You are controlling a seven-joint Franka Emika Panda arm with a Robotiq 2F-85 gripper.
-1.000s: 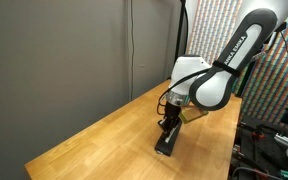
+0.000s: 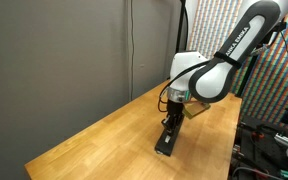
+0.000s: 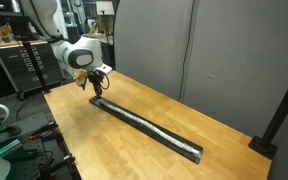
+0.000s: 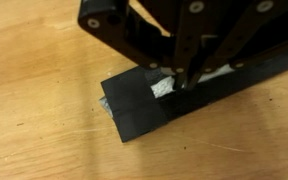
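Note:
A long black trough (image 3: 164, 139) with a pale strip (image 3: 134, 121) along its inside runs diagonally over the wooden table. My gripper (image 3: 96, 95) is at its far left end. In the wrist view, the fingertips of my gripper reach down into the black trough (image 4: 134, 107), in line with the pale strip (image 4: 164, 87), which shows on both sides of them. The fingers are shut on what looks like this strip; the exact contact is dark and partly hidden. Exterior view 1 shows the trough (image 2: 165, 147) end-on below the hand.
Bare table (image 3: 144, 92) surrounds the trough on both sides. A grey partition (image 2: 74, 70) stands behind the table. A dark post (image 3: 274, 110) rises at the right edge, beyond the trough's other end.
The trough's near end looks unmoved.

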